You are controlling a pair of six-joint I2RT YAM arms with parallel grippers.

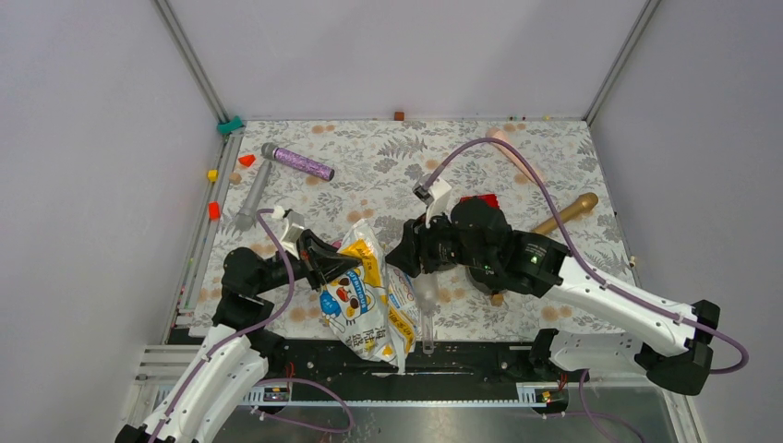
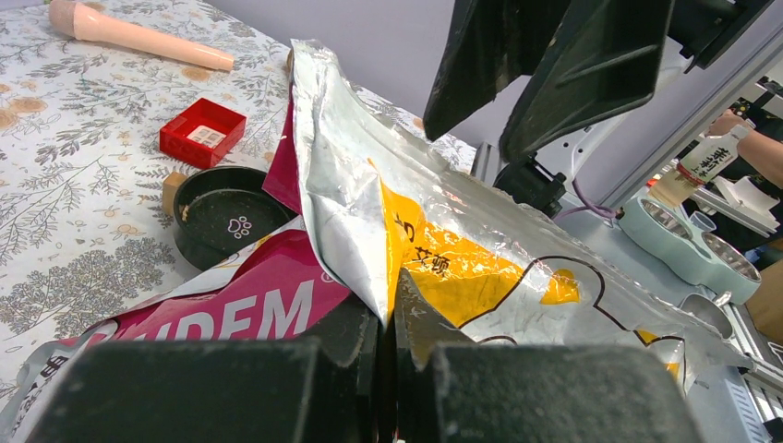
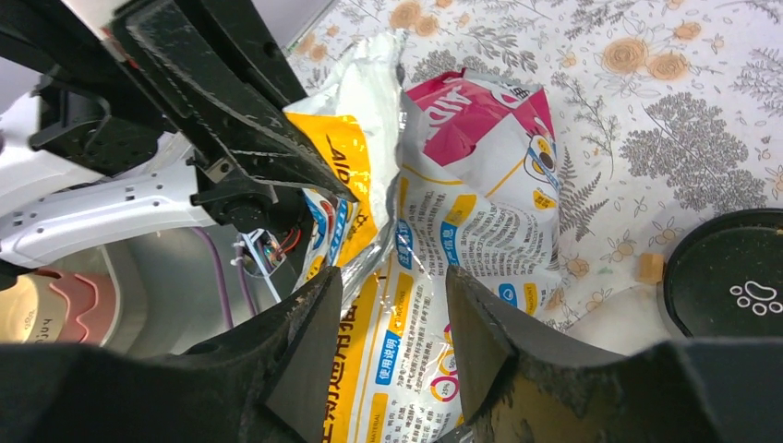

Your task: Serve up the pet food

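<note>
My left gripper (image 1: 343, 264) is shut on the top edge of the printed pet food bag (image 1: 355, 314), which hangs at the front middle; in the left wrist view its foil rim (image 2: 342, 166) rises between the fingers. My right gripper (image 1: 403, 263) stands open just right of the bag and above it; its fingers show at top in the left wrist view, apart from the foil. A black bowl with a paw print sits right of the bag, seen also as a bowl (image 3: 729, 277) in the right wrist view.
A red box (image 2: 201, 134) and a small wooden block (image 3: 651, 269) are by the bowl. Rod-like objects, among them a pink one (image 1: 517, 155) and a gold one (image 1: 572, 209), lie at the right; a purple one (image 1: 297, 161) lies back left. The middle back is clear.
</note>
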